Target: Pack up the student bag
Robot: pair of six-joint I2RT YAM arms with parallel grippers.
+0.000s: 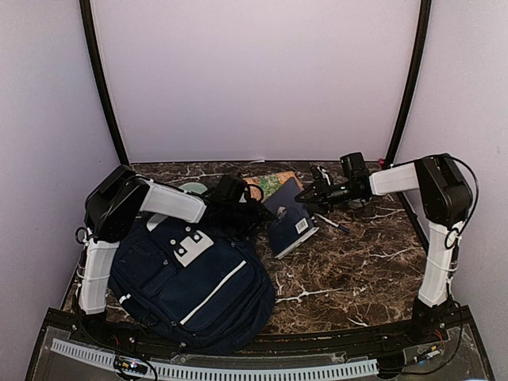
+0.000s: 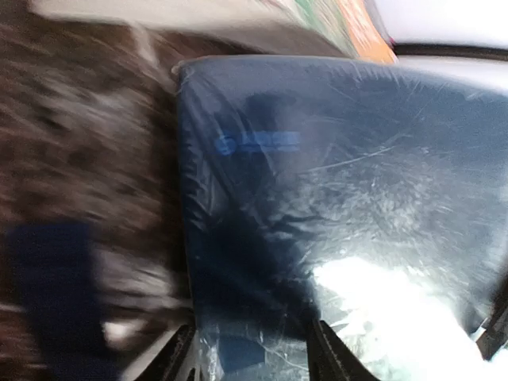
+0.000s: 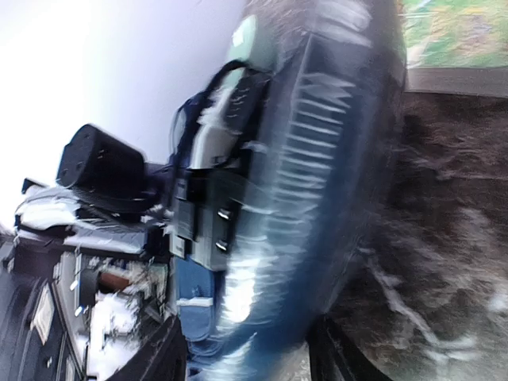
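A dark blue book point(image 1: 287, 221) in a glossy clear cover is tilted up off the table, between my two grippers. My left gripper point(image 1: 267, 213) is at its left side. In the left wrist view, the fingers of this gripper stand apart, with the cover's corner point(image 2: 238, 198) behind and between them. At the book's upper right is my right gripper point(image 1: 308, 194). The right wrist view is blurred; the book's long edge point(image 3: 294, 175) runs down between the parted fingers of this gripper. Whether either grips it is unclear. A navy backpack point(image 1: 214, 278) lies at front left.
An orange and green book point(image 1: 274, 182) lies at the back, partly covered by the dark blue book. A dark pen-like item point(image 1: 333, 225) is right of it. A pale green round thing point(image 1: 194, 188) sits behind the left arm. The front right table point(image 1: 357, 278) is clear.
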